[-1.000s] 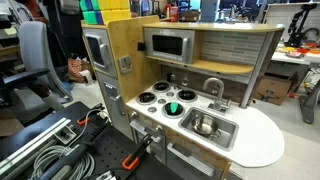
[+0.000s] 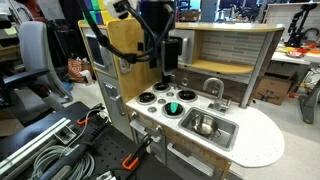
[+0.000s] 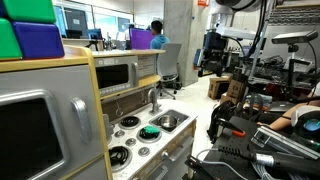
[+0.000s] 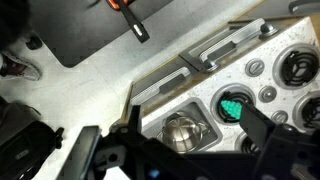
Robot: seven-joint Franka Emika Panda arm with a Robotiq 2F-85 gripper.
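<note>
A small green item (image 2: 174, 107) lies on a front burner of the toy stove; in the wrist view the green item (image 4: 232, 108) sits on a dark round burner, nearer the right finger. My gripper is open, its two fingers wide apart with nothing between them. In exterior view 1 the arm hangs high over the stove, covering part of the microwave. A metal bowl (image 4: 182, 130) shows in the sink area, between the fingers in the wrist view but well below them.
The sink (image 2: 226, 133) with its faucet (image 2: 219, 92) is right of the burners. A microwave (image 3: 118, 74) under a shelf stands behind the stove. Cables and an orange-handled tool (image 2: 130, 162) lie on the dark table in front. The white counter (image 2: 258, 145) at right is clear.
The arm has swung in from the upper left to the right and lower, now over the stove in exterior view 1. The green item and bowl have stayed put.
</note>
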